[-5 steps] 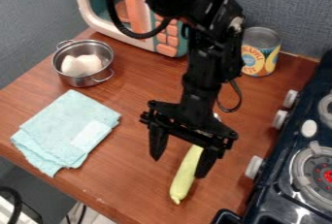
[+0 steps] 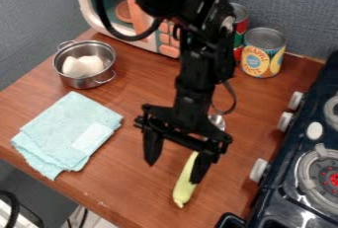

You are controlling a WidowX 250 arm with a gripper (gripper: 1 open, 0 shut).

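Note:
My black gripper (image 2: 175,155) hangs over the middle of the wooden table, its fingers apart with nothing visible between them. Below its right side a pale yellow elongated object (image 2: 184,186) lies on the table, its upper end partly hidden by the gripper. Something silver (image 2: 218,121) shows behind the arm.
A pot (image 2: 66,77) with white round contents and a folded light-blue cloth (image 2: 59,133) are on the left. Cans (image 2: 263,54) stand at the back right, a toy kitchen-like box (image 2: 99,5) at the back left. The stove (image 2: 297,173) fills the right edge.
My gripper and arm have shifted slightly to the left in the view, uncovering a little more behind them, including a red can at the back. The objects on the table have not visibly moved.

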